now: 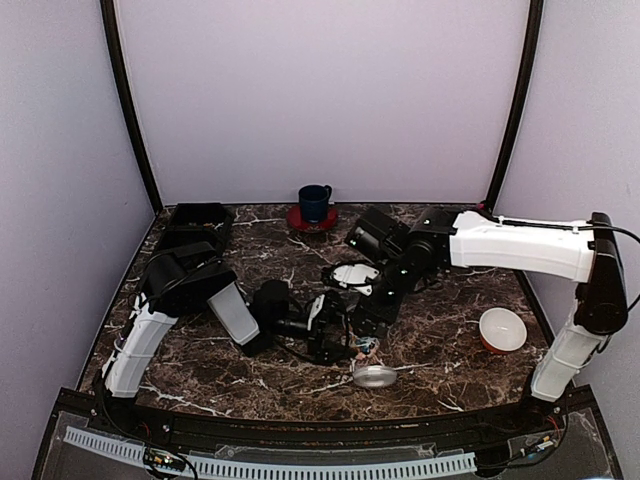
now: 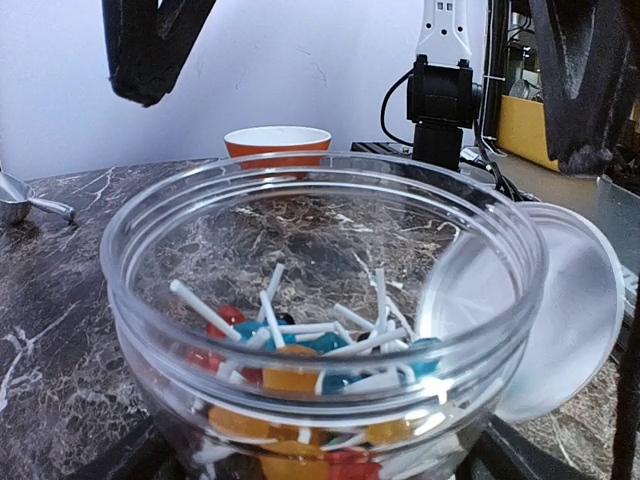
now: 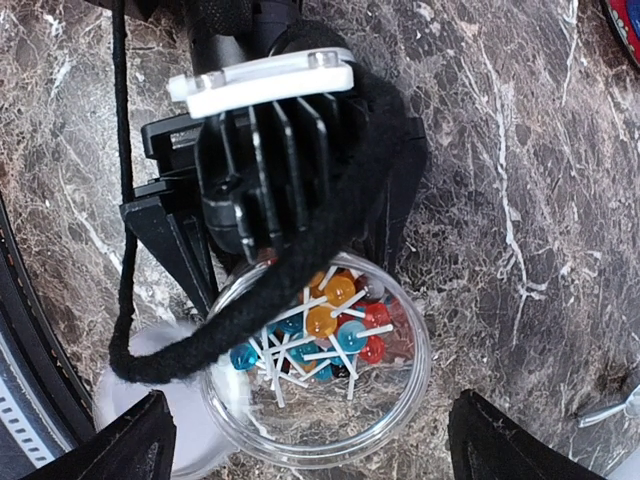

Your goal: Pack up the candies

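A clear round jar (image 3: 413, 375) stands open, holding several coloured lollipops (image 3: 320, 321) on white sticks. My left gripper is open at the jar, its fingers either side below the rim in the left wrist view. My right gripper hangs open over the jar, with the left arm's housing beside it. The clear lid (image 1: 376, 376) is off, lying at the front of the jar; it also shows beside the jar in the left wrist view.
A white-and-orange bowl (image 1: 502, 330) is at the right, a blue mug (image 1: 314, 203) on a red saucer at the back, black trays (image 1: 197, 225) at back left. A metal scoop (image 2: 14, 200) lies on the marble table.
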